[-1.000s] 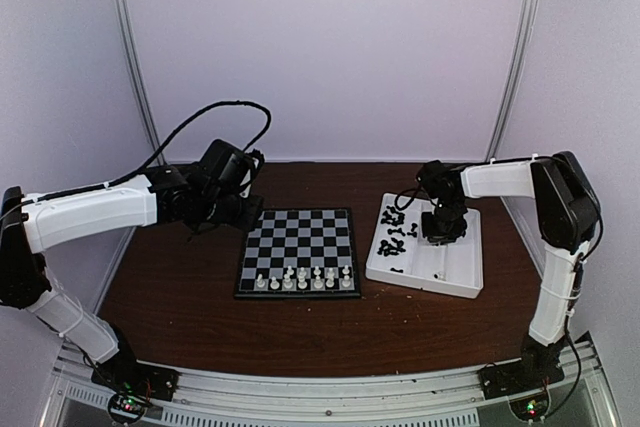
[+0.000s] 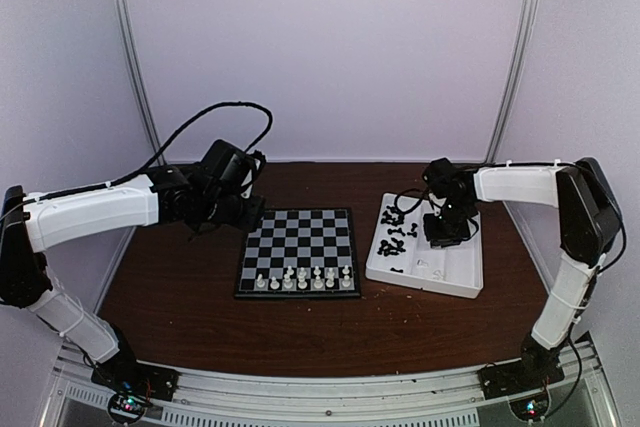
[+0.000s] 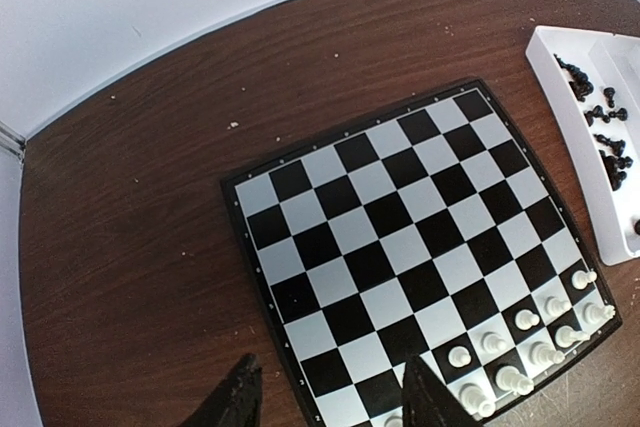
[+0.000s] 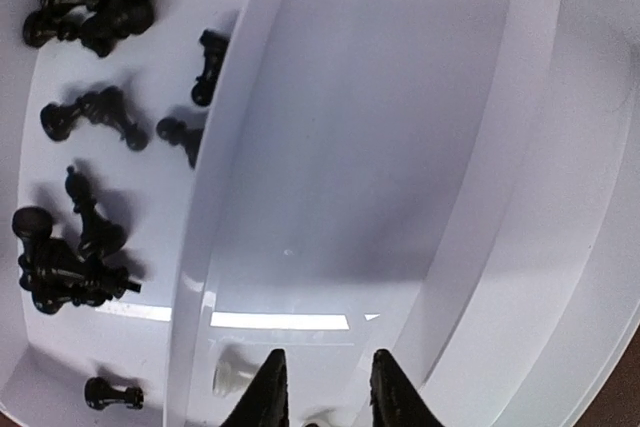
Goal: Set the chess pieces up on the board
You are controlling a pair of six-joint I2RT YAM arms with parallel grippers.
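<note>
The black-and-white chessboard (image 2: 298,240) lies mid-table. White pieces (image 3: 513,379) stand upright along its near edge in two rows. To the right is a white tray (image 2: 459,287) with black pieces (image 4: 90,17) lying in its left compartment. In its middle compartment a white piece (image 4: 232,377) lies near my right gripper, with another just showing at the view's bottom edge. That gripper stands open above the compartment, nothing between its fingers. Above the board's left side, my left gripper is open and empty.
Bare dark table (image 2: 180,297) lies left of the board and along the front. A divider wall (image 4: 195,247) separates the black pieces from the middle compartment. Most of the middle compartment's floor is clear.
My right arm has shifted a little to the right over the tray. White pieces in the tray show more clearly in front of its gripper now. The left arm and board look unchanged.
</note>
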